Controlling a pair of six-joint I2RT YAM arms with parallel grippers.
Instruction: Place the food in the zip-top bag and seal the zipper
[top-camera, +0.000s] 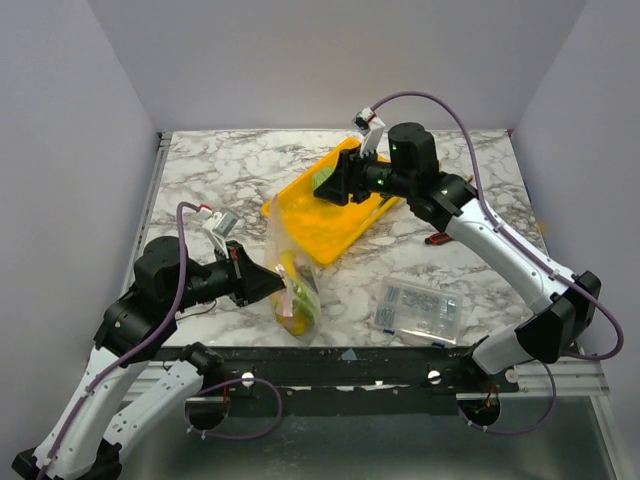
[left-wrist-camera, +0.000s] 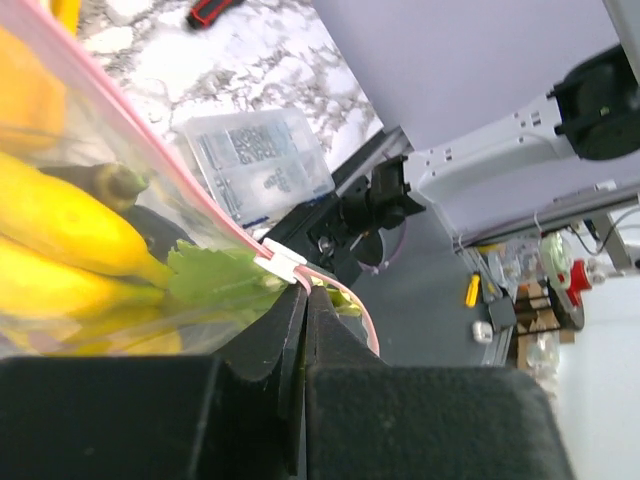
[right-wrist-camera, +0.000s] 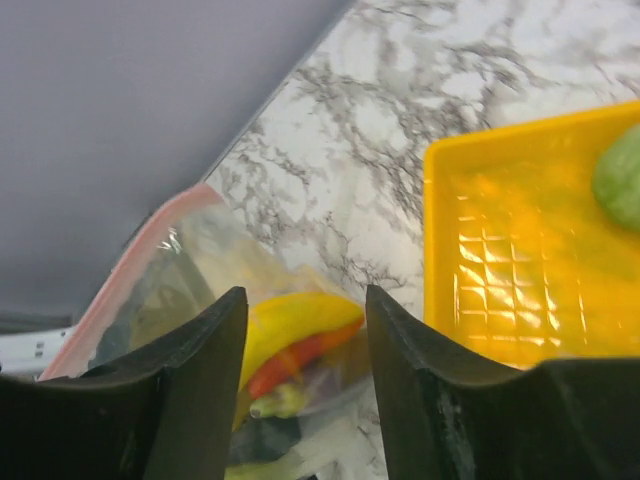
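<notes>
The clear zip top bag (top-camera: 285, 240) hangs from my left gripper (top-camera: 282, 283), with yellow, orange and green play food (top-camera: 299, 312) inside. In the left wrist view, the left fingers are shut on the bag's pink zip edge (left-wrist-camera: 190, 185), right beside the white slider (left-wrist-camera: 283, 262). My right gripper (top-camera: 335, 192) stands open over the yellow tray, with nothing between its fingers. Its wrist view shows the bag below and to the left, with a yellow piece (right-wrist-camera: 310, 315) and a red piece (right-wrist-camera: 300, 360) visible through the plastic. A green cabbage (top-camera: 322, 177) lies in the tray, partly hidden by the right gripper.
The yellow tray (top-camera: 345, 245) lies behind the bag. A clear lidded box (top-camera: 420, 310) sits at the front right, and a red-and-black tool (top-camera: 438, 238) lies beyond it. Bare marble shows at the left of the table.
</notes>
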